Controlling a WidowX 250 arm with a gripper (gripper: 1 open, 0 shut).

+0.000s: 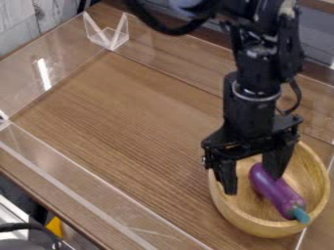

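Observation:
A black robot arm hangs down from the top right, with its gripper point(253, 160) open over and inside the rim of a yellow bowl point(268, 224). A purple elongated object point(275, 192) with a light blue tip lies in the bowl, between and below the fingers, slanting toward the lower right. The left finger is at the bowl's left side, the right one near its back.
The wooden table point(111, 137) is largely clear to the left. A small clear V-shaped stand is at the back left. Dark cabling lies at the lower left edge.

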